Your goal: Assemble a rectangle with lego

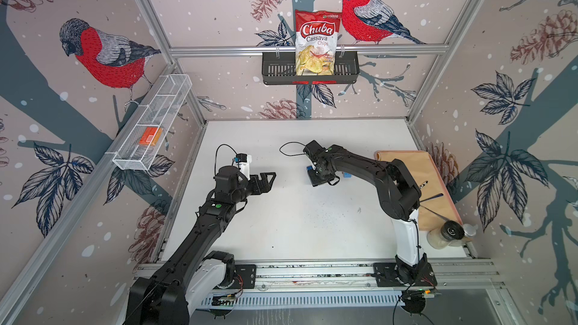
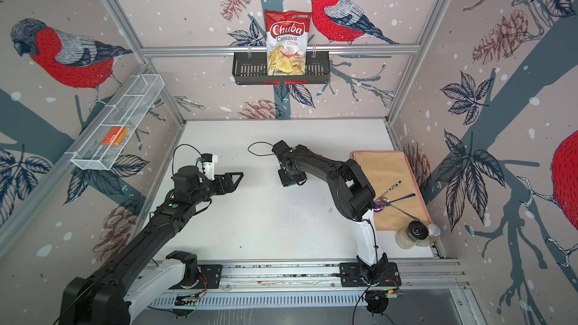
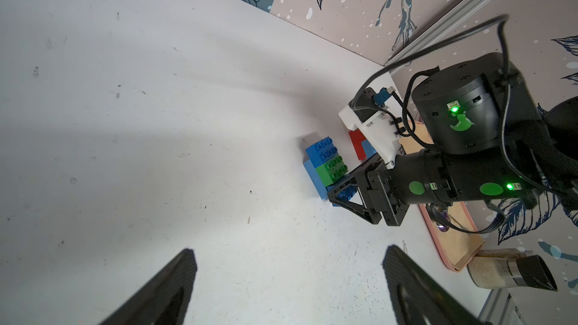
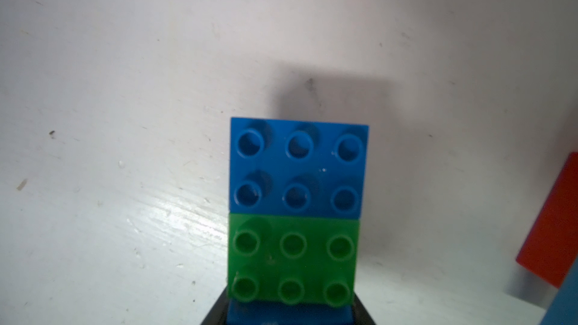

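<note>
A short stack of bricks lies on the white table, with a blue brick (image 3: 320,150) at its far end, a green brick (image 4: 293,255) beside it and another blue brick (image 4: 289,313) at the near end. My right gripper is shut on that near blue brick, its fingers mostly hidden beneath it in the right wrist view. A red brick (image 4: 548,219) and a light blue brick (image 4: 566,298) lie just right of the stack. My left gripper (image 1: 268,181) stands open above the left of the table, nothing between its fingers.
A tan tray (image 1: 402,156) with utensils and glass jars (image 1: 440,234) occupy the right side. A mesh basket (image 1: 129,162) hangs on the left wall, a black shelf (image 1: 280,77) with chips at the back. The table's middle front and back left are clear.
</note>
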